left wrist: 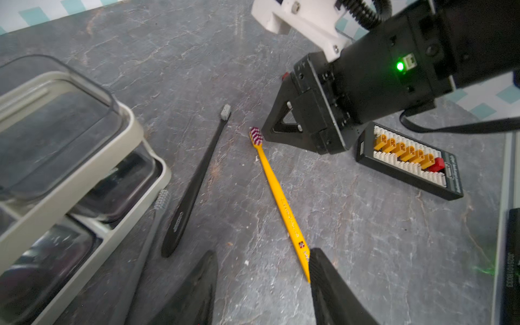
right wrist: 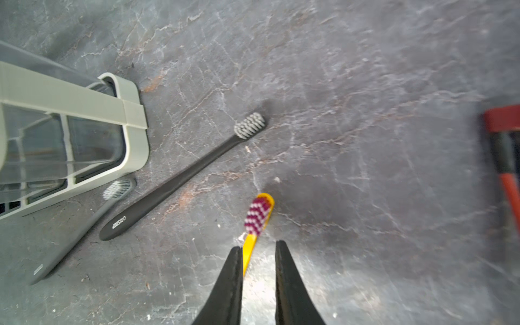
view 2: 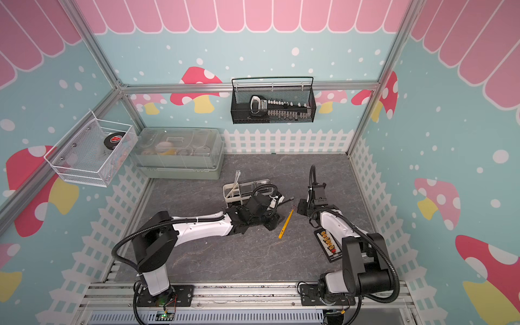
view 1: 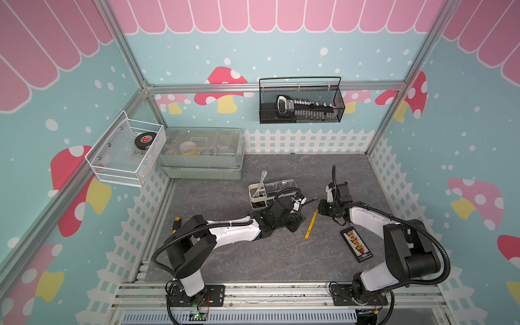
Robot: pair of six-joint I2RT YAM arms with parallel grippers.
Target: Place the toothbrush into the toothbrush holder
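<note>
A yellow toothbrush (left wrist: 282, 204) with a purple-and-white head (right wrist: 257, 214) slants across the table. At its head end stands my right gripper, its fingers a narrow gap apart. Bare table shows in that gap; the neck passes behind the left finger, so a hold is unclear. My left gripper is open, and the handle's end meets the edge of its right finger. A black toothbrush (left wrist: 196, 185) and a grey one (left wrist: 142, 254) lie beside the pale compartmented holder (right wrist: 70, 100). More brushes (view 1: 261, 181) stand in its left compartment.
Near the right arm lies a black board with yellow connectors (view 1: 356, 243). A lidded green box (view 1: 203, 154) occupies the back left. A yellow-black tool (view 1: 176, 224) sits far left. The front middle of the table is clear.
</note>
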